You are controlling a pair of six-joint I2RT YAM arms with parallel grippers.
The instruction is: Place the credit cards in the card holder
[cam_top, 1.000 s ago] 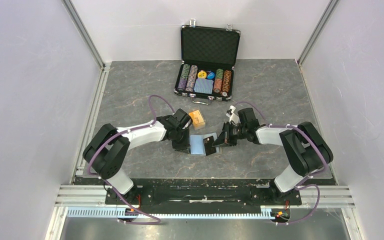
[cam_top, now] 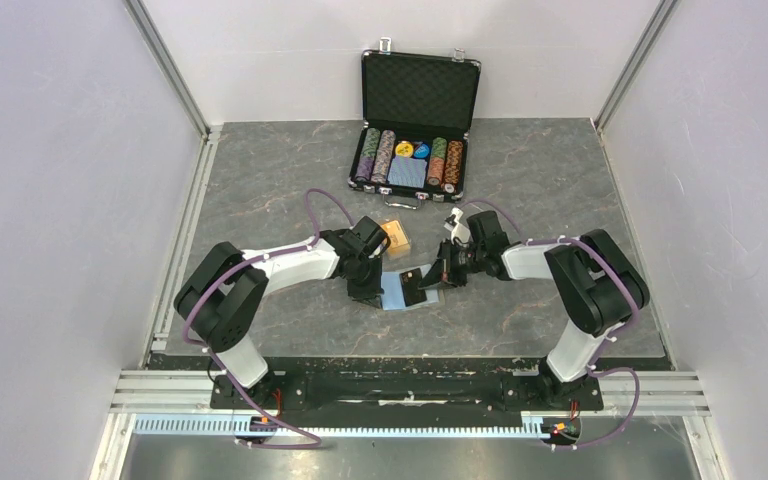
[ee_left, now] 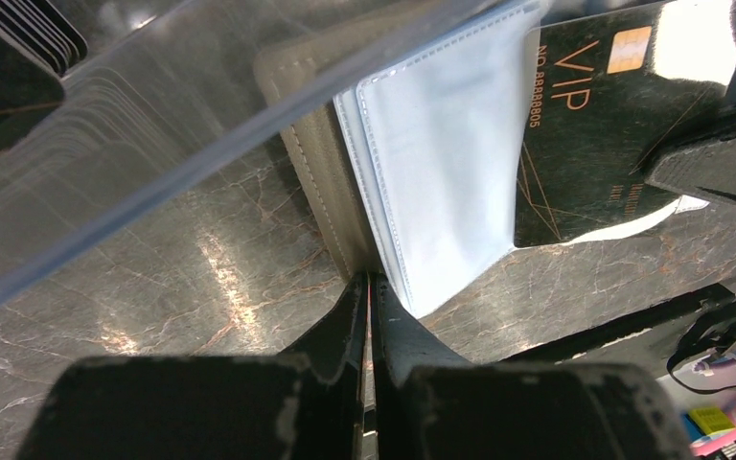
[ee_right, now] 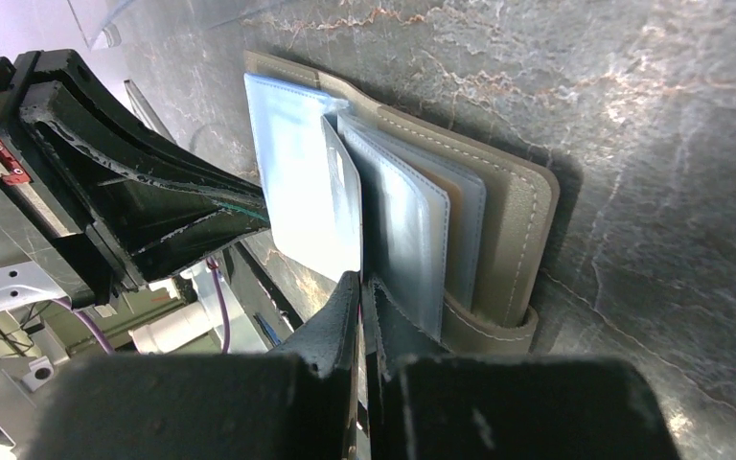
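The card holder (cam_top: 391, 291) lies open at the table's middle, with a beige cover (ee_left: 329, 192) and pale blue clear sleeves (ee_left: 441, 163). My left gripper is shut at the cover's edge; whether any of the cover is pinched is unclear. Over the sleeves lies a black VIP card (ee_left: 604, 134), its right end overlapped by my other gripper's finger in the left wrist view. My right gripper is shut on this thin card, which appears nearly edge-on among the sleeves. How far it sits inside a sleeve cannot be made out.
Just behind the holder stands a clear box (cam_top: 397, 237) with an orange-gold card in it. An open black chip case (cam_top: 420, 90) occupies the back. Bare marble tabletop (cam_top: 270, 205) lies at both sides.
The right gripper has shifted slightly left over the last second, and the black card has moved left with it across the sleeves. My left arm has edged a little to the right.
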